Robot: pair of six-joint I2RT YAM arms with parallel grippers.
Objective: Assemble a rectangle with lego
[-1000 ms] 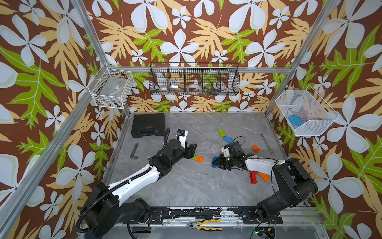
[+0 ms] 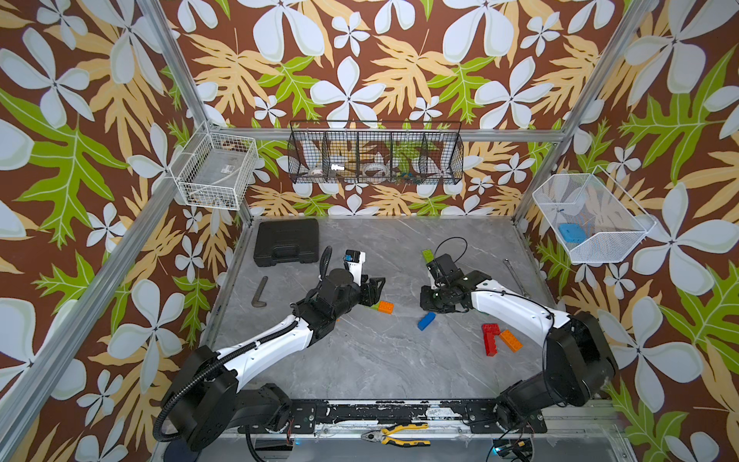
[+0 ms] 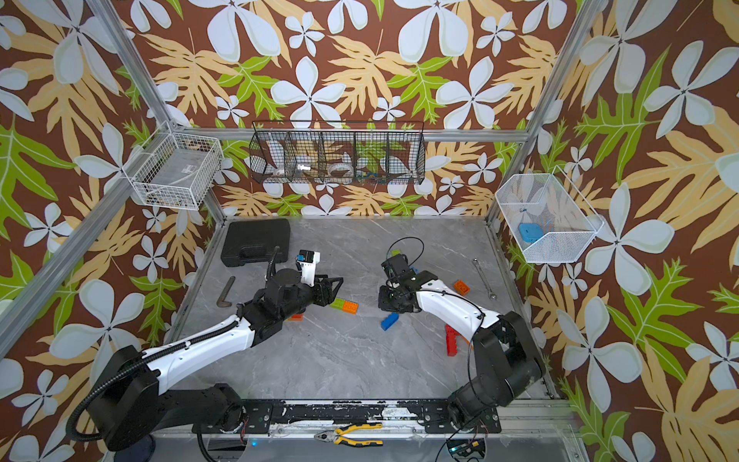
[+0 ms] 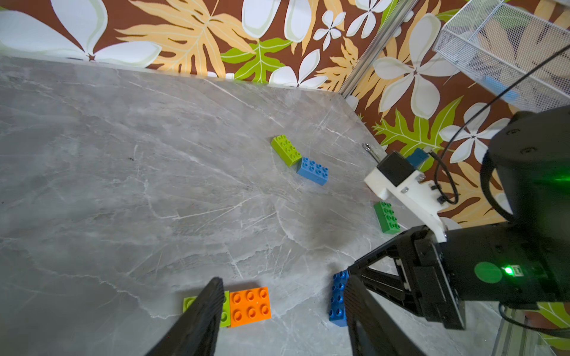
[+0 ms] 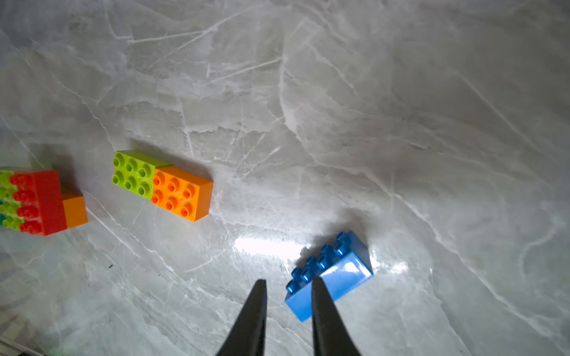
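Note:
A dark blue brick [image 2: 425, 321] lies alone on the table, long side slanting. My right gripper hangs above it with its fingers parted; one fingertip overlaps the brick's near end in the right wrist view, nothing gripped. Lime [image 5: 134, 172] and orange [image 5: 181, 192] bricks stand end to end, left of the blue one. Farther left in that view, a red brick [image 5: 44, 203] sits among lime and orange ones. My left gripper is open and empty, above and behind the lime-orange pair.
At the back lie another lime brick [image 4: 286, 149] and a lighter blue brick [image 4: 313, 171]. Red bricks [image 3: 451, 340] and a green brick [image 4: 387, 217] are on the right. A wrench [image 3: 484, 278] lies near the right edge, a black case [image 2: 285, 241] at back left.
My right gripper was at the blue brick and has since risen off it. The brick has shifted slightly right and turned. The left arm barely moved.

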